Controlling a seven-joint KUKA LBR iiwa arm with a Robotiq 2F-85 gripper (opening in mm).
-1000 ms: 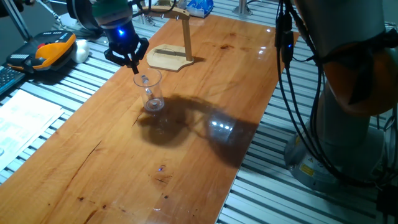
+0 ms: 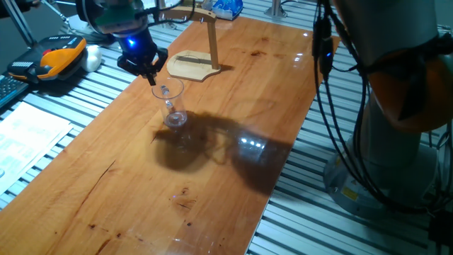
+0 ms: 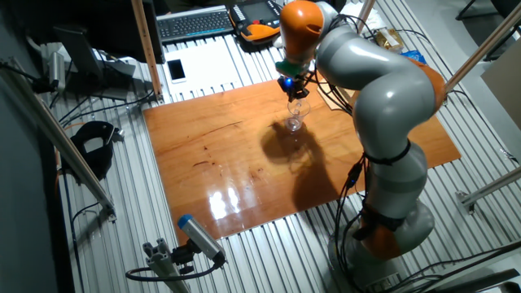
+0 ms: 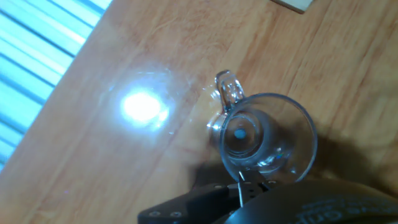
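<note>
A clear mug point(image 2: 173, 106) is at the far left part of the wooden table, its mouth facing up. Seen from above in the wrist view, the mug point(image 4: 273, 134) has its handle toward the upper left. My gripper point(image 2: 152, 81) points down at the edge of the mug's rim, its fingers close together. In the wrist view the gripper meets the near side of the rim. Whether the thin rim is between the fingertips is hard to tell. In exterior view 2 the mug point(image 3: 294, 124) appears just below the gripper.
Behind the mug stands a wooden rack point(image 2: 195, 67) with an upright post and a crossbar. Off the table's left side are an orange and black device point(image 2: 49, 58) and white paper point(image 2: 28, 142). The near part of the wooden table point(image 2: 141, 205) is bare.
My gripper has shifted only slightly beside the rim. The mug stays in practically the same place.
</note>
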